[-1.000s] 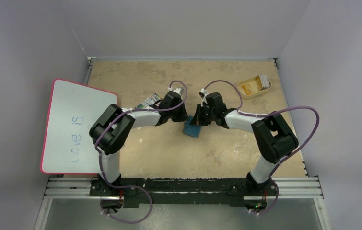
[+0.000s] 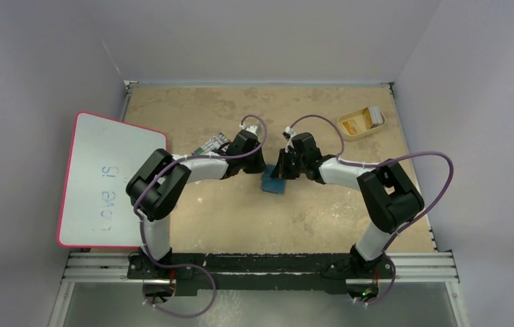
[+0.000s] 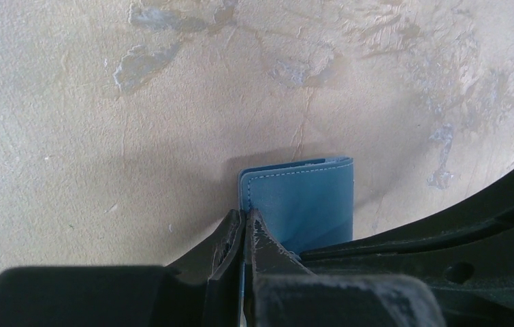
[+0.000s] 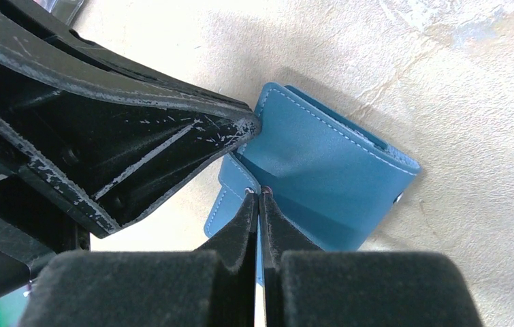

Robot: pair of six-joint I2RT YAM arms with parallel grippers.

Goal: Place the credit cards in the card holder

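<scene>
A blue stitched card holder (image 2: 274, 183) lies on the table between my arms, partly hidden by both. In the left wrist view, my left gripper is shut with its tips at the left edge of the card holder (image 3: 308, 201). My right gripper is shut, fingertips at the flap edge, beside two small round fittings of the card holder (image 4: 329, 163). Whether either pair of tips pinches a thin edge is hard to tell. Light card-like pieces (image 2: 376, 116) stand in the tan tray; I cannot make out loose cards elsewhere.
The tan tray (image 2: 356, 137) sits at the back right, with a yellow piece (image 2: 350, 127) inside. Behind the left arm lies a printed item (image 2: 207, 145). A whiteboard (image 2: 111, 184) covers the left side. Front table space is free.
The card holder has turned slightly, its near end swinging a little to the right. The right gripper has shifted very slightly; the left arm looks still.
</scene>
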